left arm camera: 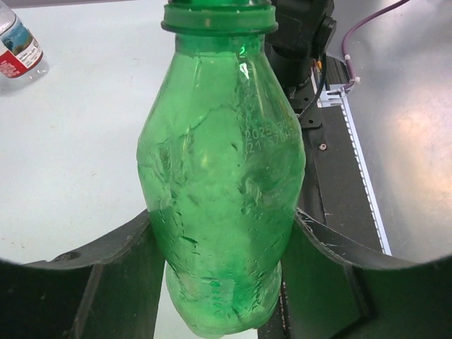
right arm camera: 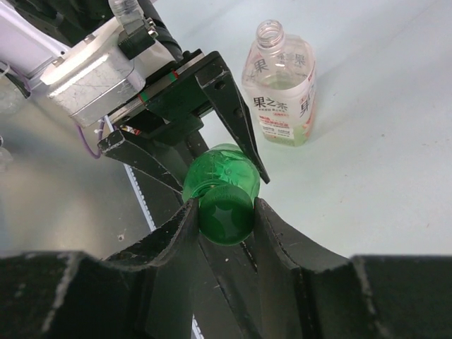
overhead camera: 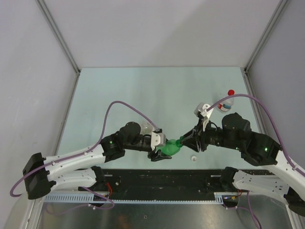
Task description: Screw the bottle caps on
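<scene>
A green bottle [left arm camera: 219,176], lying horizontally, is held by my left gripper [overhead camera: 159,147], which is shut around its body. A green cap [right arm camera: 226,215] sits at the bottle's mouth, clasped between the fingertips of my right gripper; how far it is seated cannot be told. The top view shows the two grippers facing each other along the bottle.
A clear bottle with a white label [right arm camera: 282,113] stands uncapped behind the left gripper. A red-capped bottle [overhead camera: 226,102] is at the table's back right. A small white cap [overhead camera: 193,158] lies near the front edge. The back of the table [overhead camera: 157,86] is otherwise clear.
</scene>
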